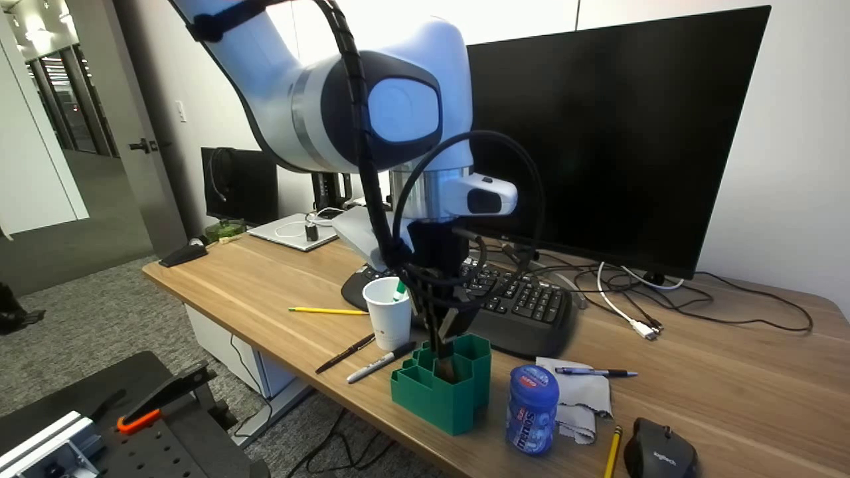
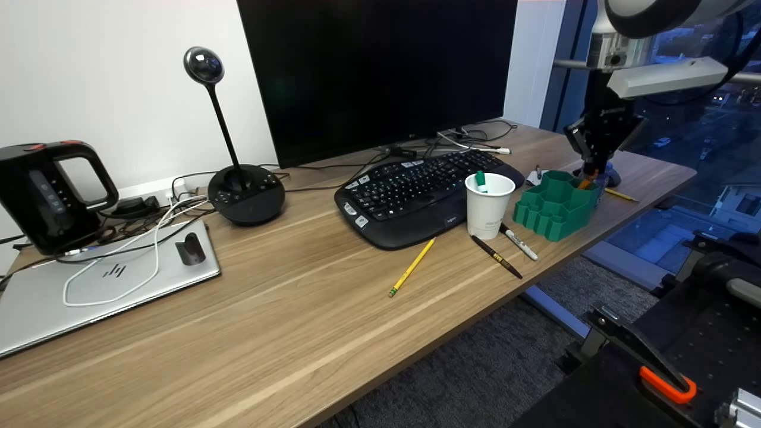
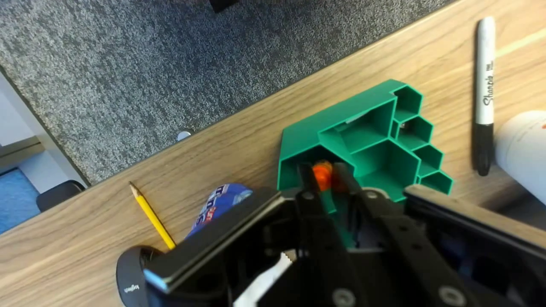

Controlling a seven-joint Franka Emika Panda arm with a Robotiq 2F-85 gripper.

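The green organizer (image 3: 381, 163), with several angular compartments, stands near the desk's front edge. Directly over its large compartment, my gripper points downward. Its fingers are closed on a small orange object (image 3: 322, 174), which shows between the fingertips in the wrist view. From the second exterior view, the orange object (image 2: 587, 179) hangs below the gripper (image 2: 590, 168) at the organizer's far compartment. In the first exterior view its lower end is hidden by the organizer walls. What exactly the object is cannot be made out.
Close by stand a blue gum tub (image 1: 533, 410) and a white cup (image 1: 388, 312) holding a green marker. A Sharpie (image 3: 484, 97), black pen (image 1: 344, 353), yellow pencil (image 2: 412, 267), mouse (image 1: 660, 450) and keyboard (image 2: 421, 192) lie around. Desk space at left is occupied by a closed laptop, cables and a kettle.
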